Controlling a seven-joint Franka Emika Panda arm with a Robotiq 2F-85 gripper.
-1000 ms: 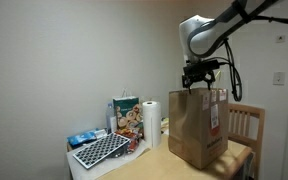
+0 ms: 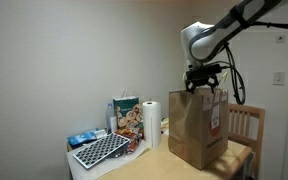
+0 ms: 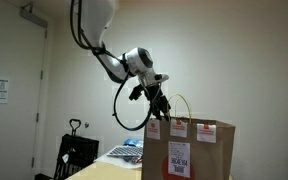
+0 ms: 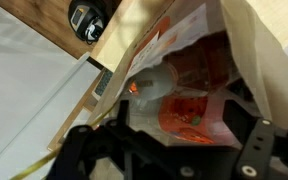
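Observation:
A tall brown paper bag [image 2: 198, 130] stands upright on the wooden table, its top open. Over its mouth hangs my gripper [image 2: 201, 86], pointing down; exterior view 2 has the gripper [image 3: 160, 108] at the bag's rim, close to the thin handle. In the wrist view the fingers [image 4: 121, 110] stand wide apart, so the gripper is open with nothing held. Looking down between the bag's walls, I see red and orange packaging [image 4: 184, 115] and a pale, translucent round item [image 4: 152, 82] inside. Their exact kinds are unclear.
A white paper towel roll [image 2: 151, 122], a patterned bag [image 2: 127, 116] and a dark grid tray [image 2: 101, 150] stand left of the paper bag. A wooden chair [image 2: 246, 122] is behind it at right. Bare tabletop [image 2: 144, 167] shows in front.
The gripper has shifted slightly to the right over the bag's mouth. The bag and the things on the table look unmoved.

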